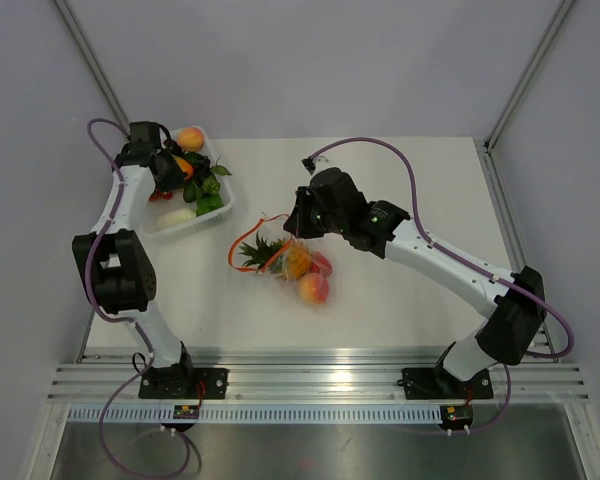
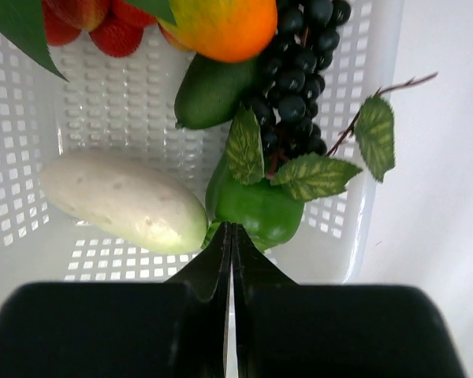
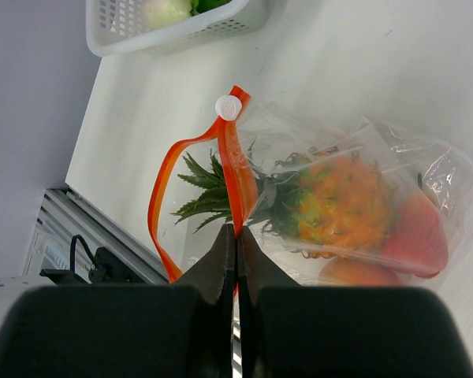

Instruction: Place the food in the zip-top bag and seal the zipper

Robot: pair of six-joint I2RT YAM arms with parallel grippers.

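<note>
The white radish (image 2: 122, 201) lies in the white basket (image 1: 227, 190), its leaves tucked against the green pepper (image 2: 256, 211). Above the basket, my left gripper is shut with nothing between its fingers; the radish lies below and outside them. The clear zip bag (image 3: 288, 130) has an orange zip edge (image 3: 235, 177) with a white slider (image 3: 228, 107), and its mouth gapes. My right gripper is shut on that edge. Inside the bag are a pineapple (image 3: 343, 203), a red fruit (image 3: 418, 236) and a peach (image 1: 313, 288); the pineapple's leaves reach toward the mouth.
Also in the basket are black grapes (image 2: 293, 83) with leaves, a dark green fruit (image 2: 213, 90), an orange fruit (image 2: 229, 27) and strawberries (image 2: 116, 35). Bare white table (image 1: 420, 180) spreads behind and right of the bag.
</note>
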